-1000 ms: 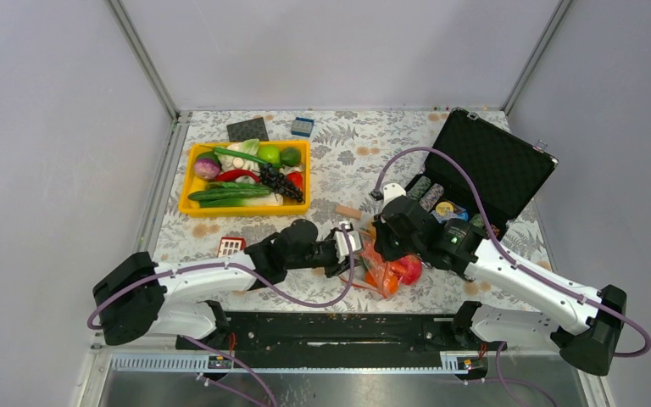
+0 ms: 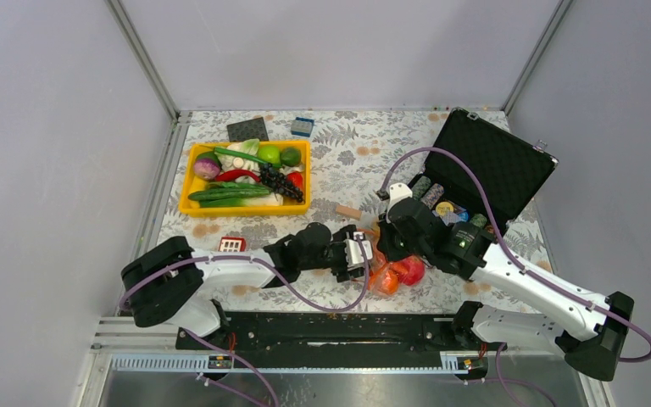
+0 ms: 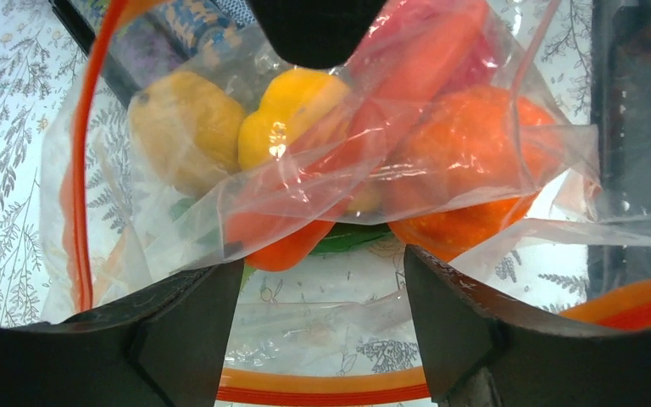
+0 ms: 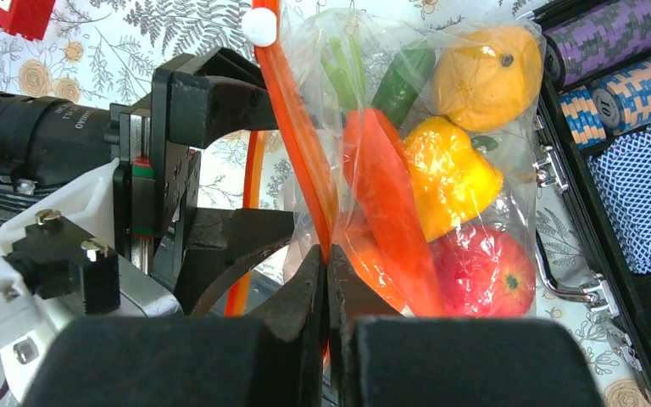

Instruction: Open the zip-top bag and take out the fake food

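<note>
The clear zip bag (image 4: 492,119) with orange zip strip holds fake food: yellow pepper (image 4: 453,174), mango (image 4: 485,76), red apple (image 4: 483,271), long red pepper (image 4: 386,212), orange pumpkin (image 3: 466,161), greens (image 4: 403,80). My left gripper stands open at the bag's mouth, which gapes in the left wrist view, its fingers reaching toward the food. My right gripper is shut on the orange zip strip at the bag's edge.
A black case (image 4: 589,212) of chips stands open right of the bag. A yellow tray (image 2: 188,203) of vegetables sits back left, with a red-and-white item (image 2: 231,244) in front of it. Small items lie at the back.
The left arm has moved rightward, further into the bag's area. The right arm has shifted only slightly.
</note>
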